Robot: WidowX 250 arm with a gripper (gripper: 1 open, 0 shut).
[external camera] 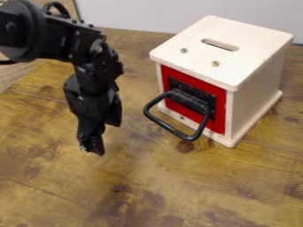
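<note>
The black gripper (pixel 94 142) points down over the wooden floor (pixel 106 191) at left of centre, to the left of a white wooden box (pixel 254 89). Whether its fingers are open or shut is hard to make out. The box has a red front (pixel 173 75) with a black unit on it and a black looped handle (pixel 190 136) sticking out toward the lower left. The gripper is apart from the handle.
A white wall (pixel 142 13) runs along the back. The floor in front of the box and at the bottom of the view is clear.
</note>
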